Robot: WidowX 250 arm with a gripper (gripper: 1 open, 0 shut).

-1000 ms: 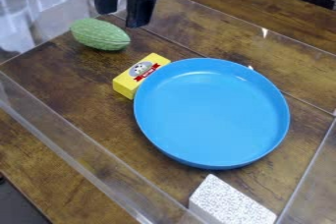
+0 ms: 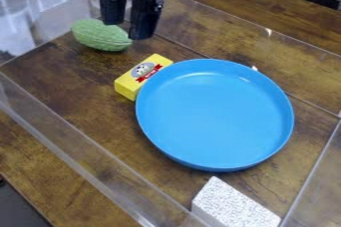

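My black gripper (image 2: 130,22) hangs at the top left, above and beside a green bitter melon (image 2: 98,36), which lies on the wooden surface at the back left. The gripper's two dark fingers point down and look spread apart, with nothing visible held between them. A yellow box with a red and white label (image 2: 138,76) lies to the front right of the melon, beside the left rim of a large blue plate (image 2: 213,113). The plate is empty.
Clear low walls surround the wooden area (image 2: 74,121). A white speckled block (image 2: 233,203) sits at the bottom right. The front left of the surface is clear.
My gripper has come down from the top edge to hang lower, near the right end of the melon. The objects look unmoved.
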